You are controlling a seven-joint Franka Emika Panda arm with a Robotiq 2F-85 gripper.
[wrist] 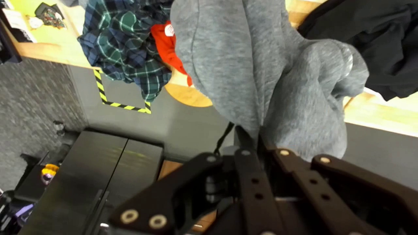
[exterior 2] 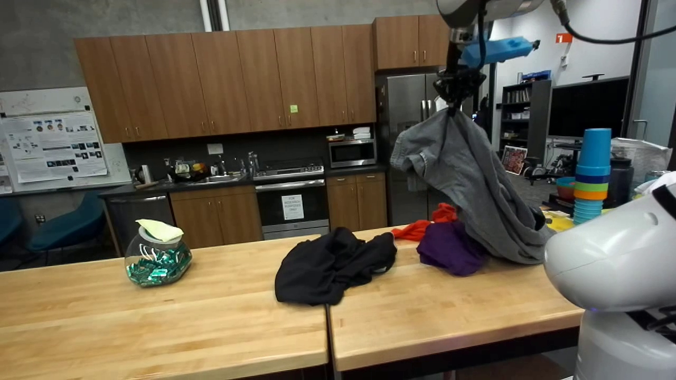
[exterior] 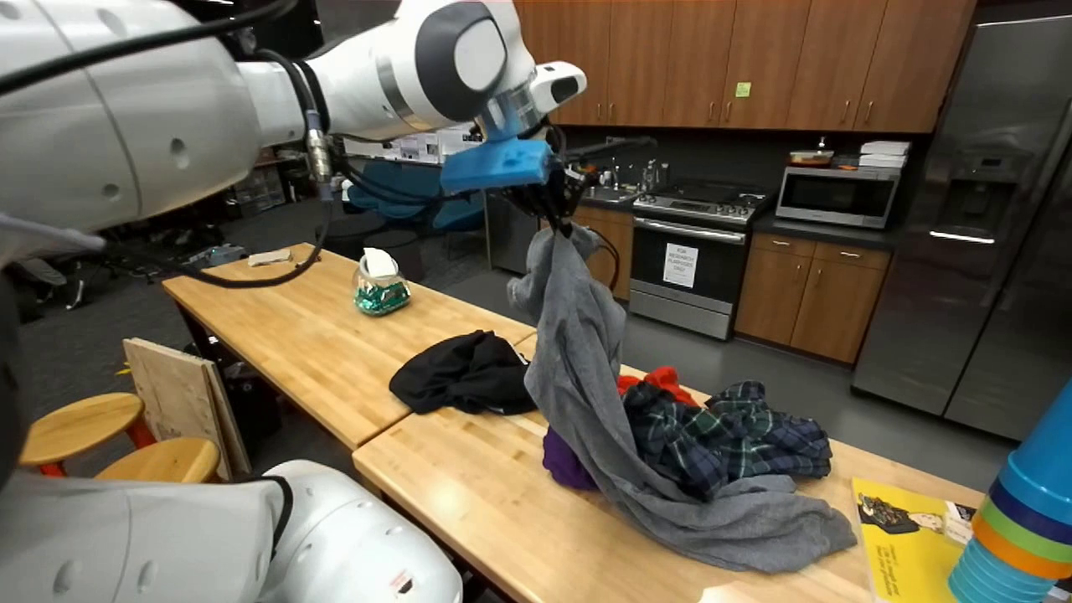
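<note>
My gripper (exterior: 563, 223) is shut on a fold of a grey garment (exterior: 593, 352), high above the table. From the fingertips the grey cloth (exterior 2: 469, 171) hangs down in a long drape, and its lower end lies on the tabletop. A green and navy plaid cloth (exterior: 729, 437) rests against that lower end. Beside it are a red cloth (exterior 2: 431, 221) and a purple cloth (exterior 2: 451, 248), the purple one partly behind the drape in exterior view 1. On its own near the table seam lies a black garment (exterior 2: 332, 266). In the wrist view the grey fabric (wrist: 231, 58) fills the space beyond the fingertips.
A glass jar of green wrapped items (exterior 2: 158, 256) stands on the farther table. Stacked blue cups (exterior: 1025, 502) and a yellow book (exterior: 909, 553) sit at the other end. The front strip of wooden table (exterior 2: 405, 323) is bare.
</note>
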